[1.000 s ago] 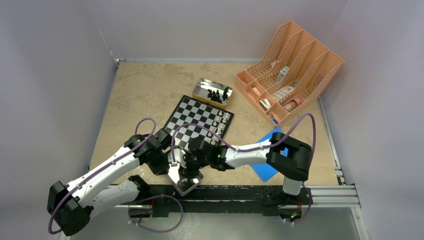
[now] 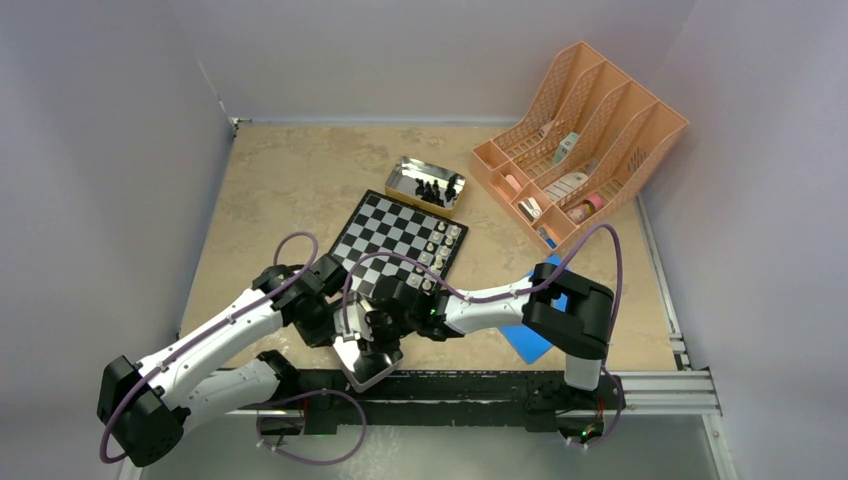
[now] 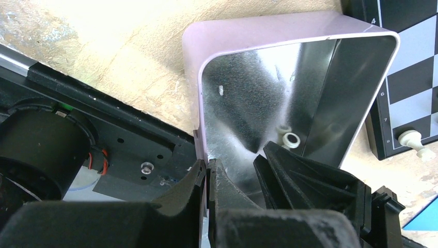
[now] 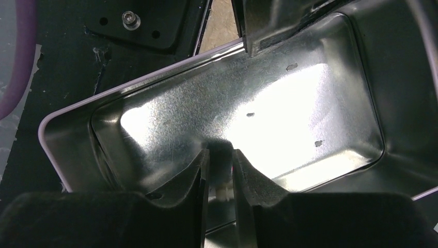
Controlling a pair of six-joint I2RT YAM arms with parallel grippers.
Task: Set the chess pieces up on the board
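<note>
A metal tin with a pale pink rim is tilted up at the near edge of the table. My left gripper is shut on the tin's thin wall. Inside the tin lies a white chess piece, with another pale shape partly hidden behind it. My right gripper reaches into the tin, its fingers slightly apart. Low between them, something pale shows in the right wrist view; contact cannot be told. Several white pieces stand along one side of the chessboard.
Behind the board, a second tin holds several black pieces. An orange organizer occupies the back right. A blue sheet lies partly under the right arm. The table's left back area is bare.
My right arm has shifted slightly to the left at its elbow. The tin and the left arm have moved only a little. The board pieces look unchanged.
</note>
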